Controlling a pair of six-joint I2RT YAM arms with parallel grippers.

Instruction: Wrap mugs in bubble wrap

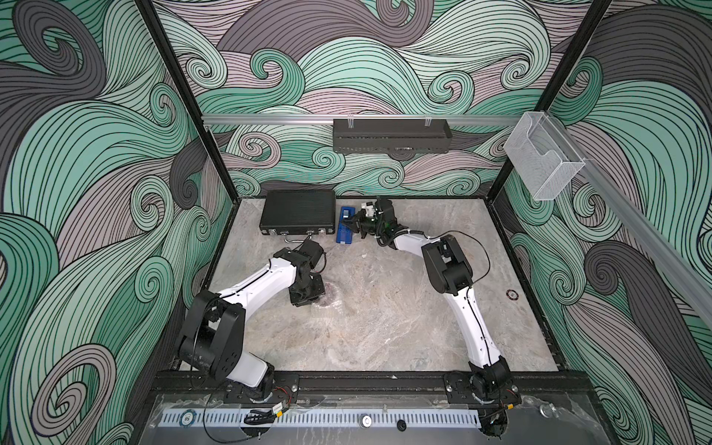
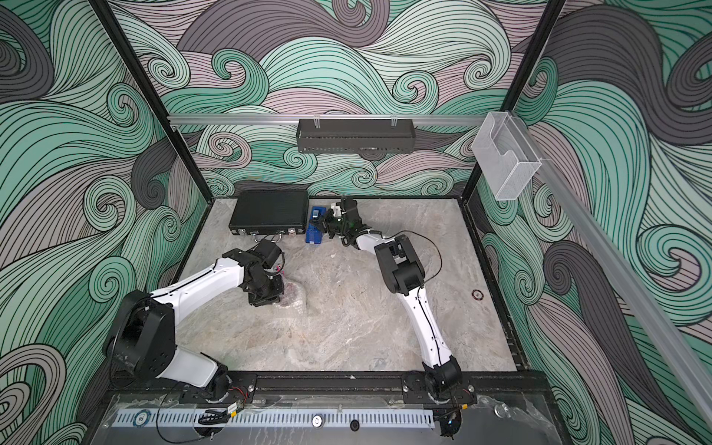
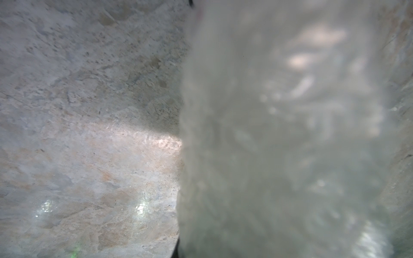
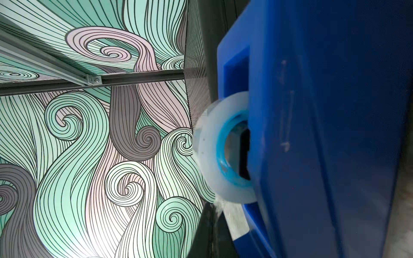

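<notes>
My left gripper (image 1: 317, 294) is shut on a bubble wrap bundle (image 1: 331, 296) lying on the table. Clear, crinkled bubble wrap (image 3: 279, 129) fills the right half of the left wrist view. A dark reddish patch shows through it in the top views, but whether that is a mug I cannot tell. Toward the back, the blue tape dispenser (image 1: 344, 236) stands beside my right gripper. That gripper's dark fingertips are closed together just below the tape roll (image 4: 206, 172). Something pale is at the tips; whether tape is pinched there is unclear.
A black briefcase (image 1: 298, 211) lies left of the dispenser, close against it. The front and right of the table (image 1: 415, 319) are clear, apart from a small dark ring (image 1: 512, 294) at far right. A wire basket (image 1: 545, 159) hangs on the right rail.
</notes>
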